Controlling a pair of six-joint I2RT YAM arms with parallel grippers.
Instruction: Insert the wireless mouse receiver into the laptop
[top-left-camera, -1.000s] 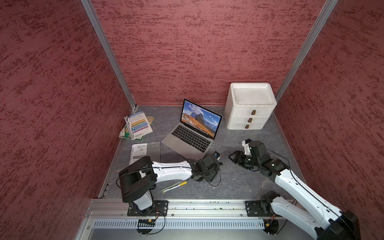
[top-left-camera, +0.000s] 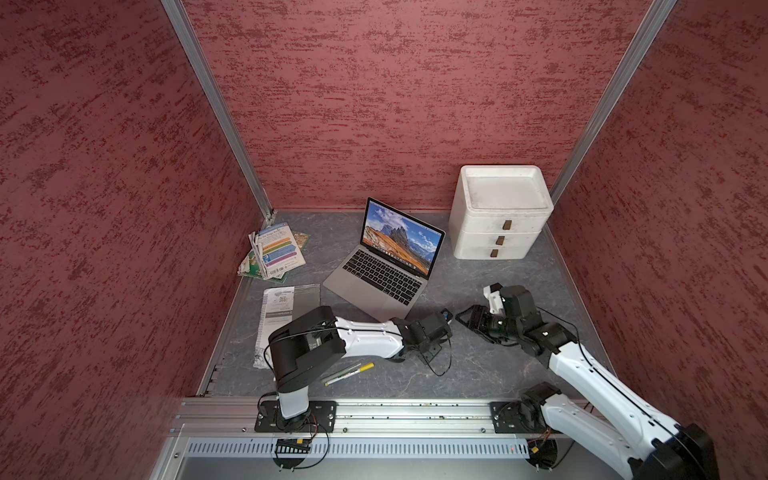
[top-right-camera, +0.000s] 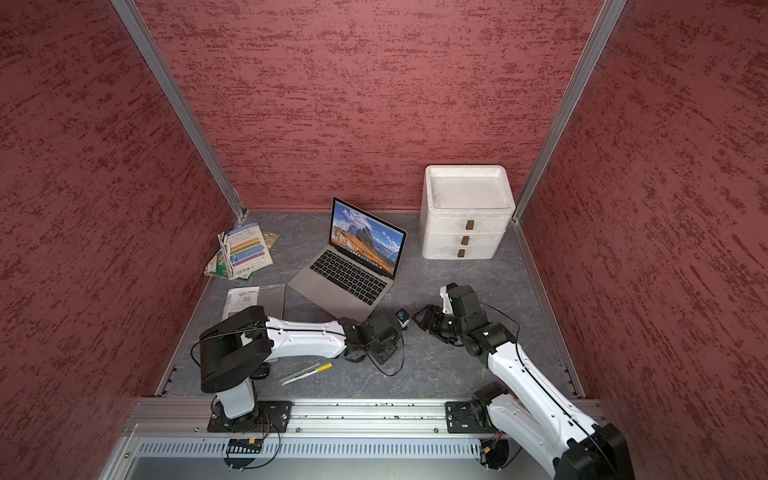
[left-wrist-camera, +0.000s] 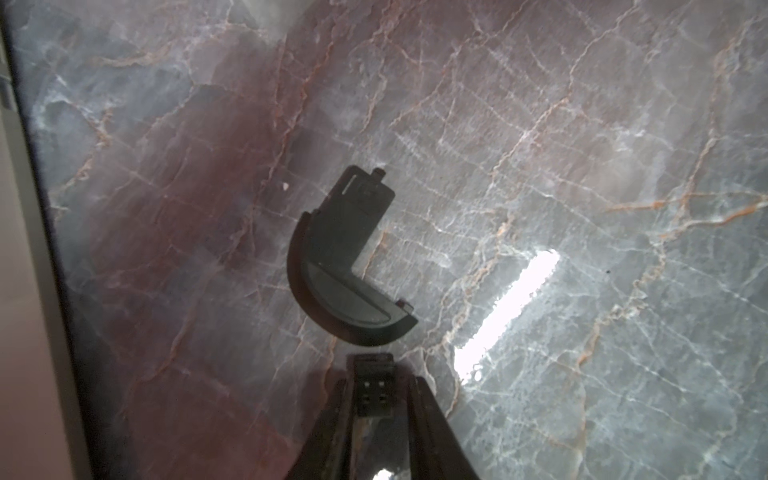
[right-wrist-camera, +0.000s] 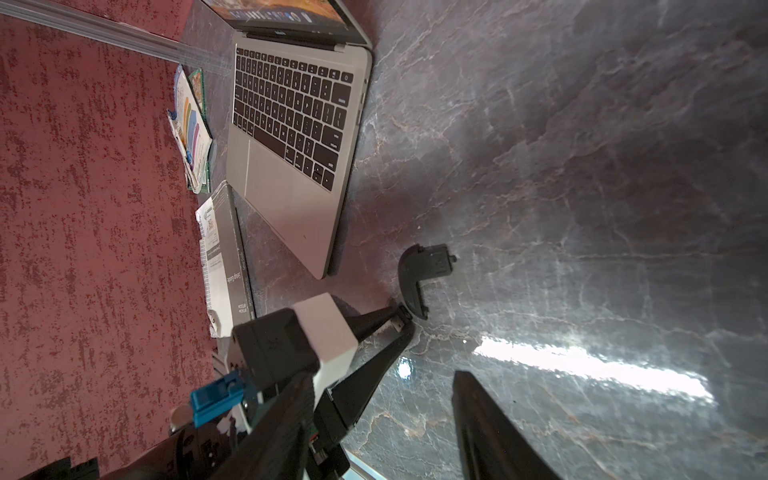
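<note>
In the left wrist view, the small dark USB receiver (left-wrist-camera: 373, 388) sits between the fingers of my left gripper. A narrow gap shows on its right side, so the fingers stand part open around it. Just beyond lies a curved black cover piece on the table; the right wrist view shows this cover (right-wrist-camera: 420, 272) beside my left fingertips. The laptop (right-wrist-camera: 296, 152) stands open behind, its right side edge facing this area. My right gripper is wide open and empty, off to the right.
A black object, probably the mouse (top-right-camera: 260, 371), is partly hidden by the left arm. Pens (top-left-camera: 349, 373) lie near the front. Books (top-left-camera: 277, 249) and a notebook (top-left-camera: 276, 313) are at left, a white drawer unit (top-left-camera: 501, 212) at back right.
My left gripper has moved a little right and down over the last second, away from the laptop's front corner. The right arm has shifted only slightly; the laptop has not moved.
</note>
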